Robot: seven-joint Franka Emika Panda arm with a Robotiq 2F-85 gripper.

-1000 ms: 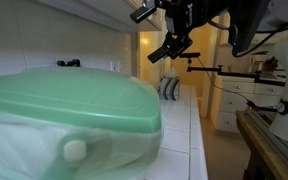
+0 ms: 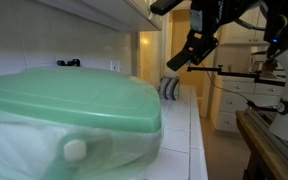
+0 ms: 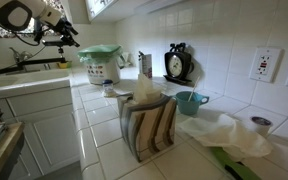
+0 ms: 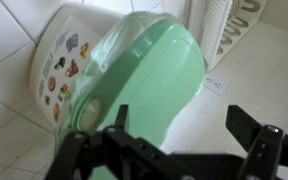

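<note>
A white bin (image 3: 101, 72) with a green lid (image 2: 74, 95) stands on the tiled counter. The lid fills much of exterior view 1, and a clear plastic liner (image 2: 104, 150) hangs out beneath its edge. In the wrist view, small coloured pictures show on the bin's side (image 4: 66, 62), and the lid (image 4: 149, 85) covers its top. My gripper (image 2: 168, 35) is above and beyond the bin, apart from the lid. Its fingers (image 4: 242, 125) stand wide open in the wrist view, with nothing held between them.
In exterior view 2, a brown-and-grey striped object (image 3: 147, 128) stands on the counter, near a teal pot (image 3: 191, 101), a crumpled white bag (image 3: 224, 135), a small white cup (image 3: 261, 125) with a dark top and a black clock-like item (image 3: 179, 64). Bare tiles (image 3: 104, 135) lie along the counter's front.
In exterior view 1, my gripper has shifted right and slightly turned since about a second ago, still open. Since a second ago it has moved slightly to the right in exterior view 1. The bin and lid look unchanged.
</note>
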